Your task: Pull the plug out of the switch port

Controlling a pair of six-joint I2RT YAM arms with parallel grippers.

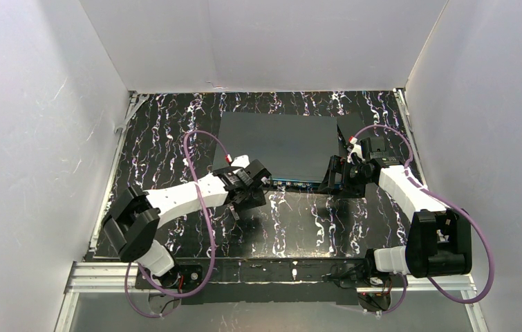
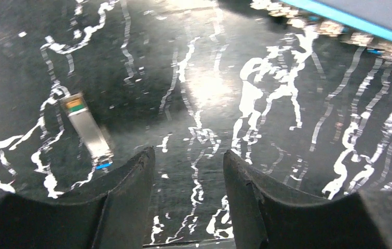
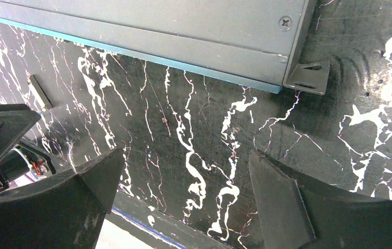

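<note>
The plug, a slim silver module (image 2: pixel 87 127) with a green-and-orange end and a blue tip at the other, lies flat on the dark marbled table, apart from the switch. In the top view the plug (image 1: pixel 235 213) shows just left of the left gripper. My left gripper stands part open over bare table, nothing between its fingers, the plug outside to its left. The switch (image 1: pixel 278 142) is a flat dark box; its port row (image 2: pixel 334 28) runs along the blue front edge. Wide open and empty, my right gripper hovers in front of the switch's right end.
A metal mounting ear (image 3: pixel 310 78) juts from the switch's right corner. Purple cables (image 1: pixel 206 214) loop along both arms. Open marbled table (image 1: pixel 292 225) lies between the grippers in front of the switch. Pale walls close in the sides and back.
</note>
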